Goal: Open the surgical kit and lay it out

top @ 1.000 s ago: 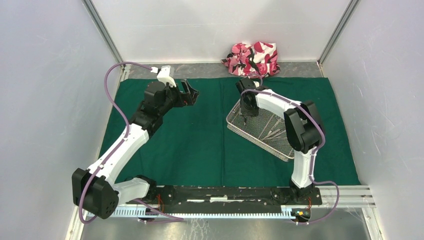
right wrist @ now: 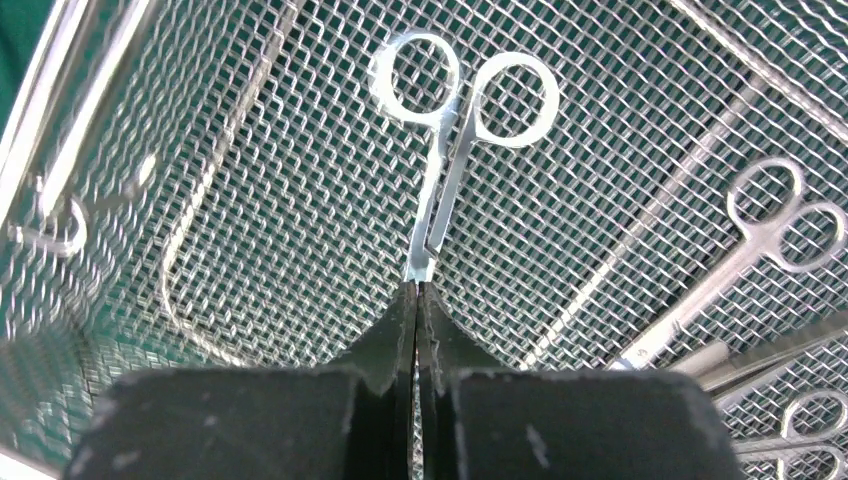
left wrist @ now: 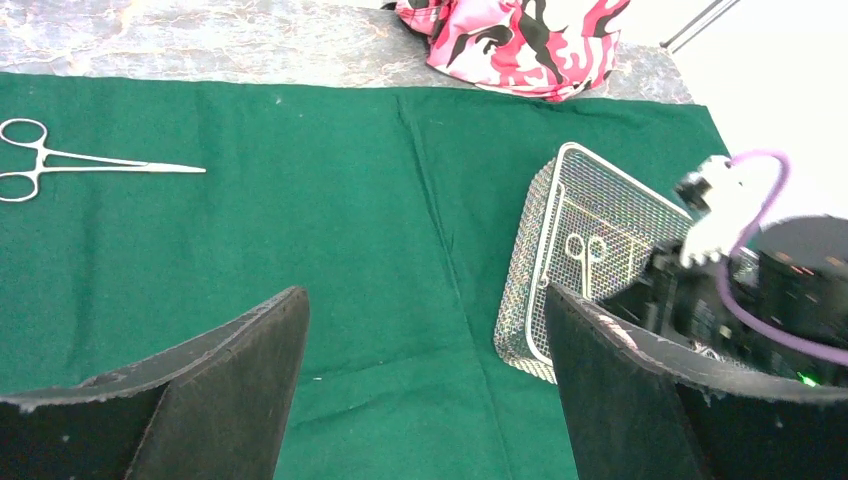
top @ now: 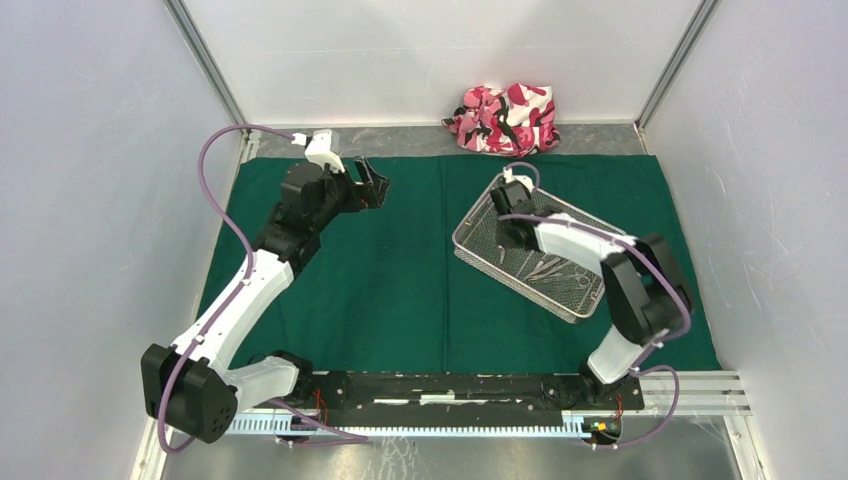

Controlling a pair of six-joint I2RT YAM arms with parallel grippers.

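A wire mesh tray (top: 480,259) on the green drape holds several steel instruments. My right gripper is shut down in the tray, its tips at the blade end of a pair of scissors (right wrist: 450,160); I cannot tell whether anything is between them. More scissors (right wrist: 770,235) and other instruments lie around it. My left gripper hangs open and empty over the left half of the drape (top: 390,280). A long pair of forceps or scissors (left wrist: 110,167) lies on the drape in the left wrist view.
A pink camouflage cloth bundle (top: 505,120) sits at the back behind the tray. The middle and left of the drape are mostly clear. White walls stand on both sides and at the back.
My right arm has shifted toward the front and right over the tray, its elbow swinging outward. The left arm has moved very slightly.
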